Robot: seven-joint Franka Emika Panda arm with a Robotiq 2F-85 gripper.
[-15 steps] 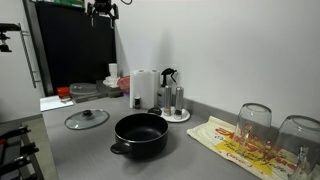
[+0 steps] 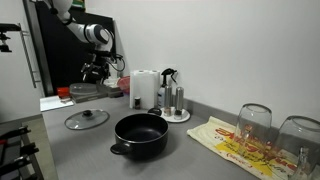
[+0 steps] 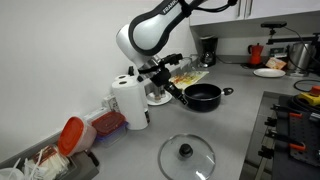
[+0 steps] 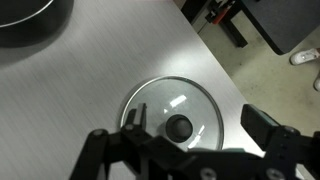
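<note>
A clear glass lid with a silvery rim and a black knob lies flat on the grey table, to the left of the black pot in exterior view 1. The pot stands uncovered. My gripper is above the table with its fingers open and nothing held. In the wrist view the gripper has the knob in line between its spread fingers, with the lid well below them. The pot shows only in part at the upper left there. Exterior view 2 has the lid near the front.
A paper towel roll, bottles and a red container line the wall side. Glass jars and a patterned cloth occupy the right end. Bare table separates lid and pot.
Over the last second my arm has come down from high up at the back left in exterior view 1, bringing the gripper lower. Lid and pot have stayed put.
</note>
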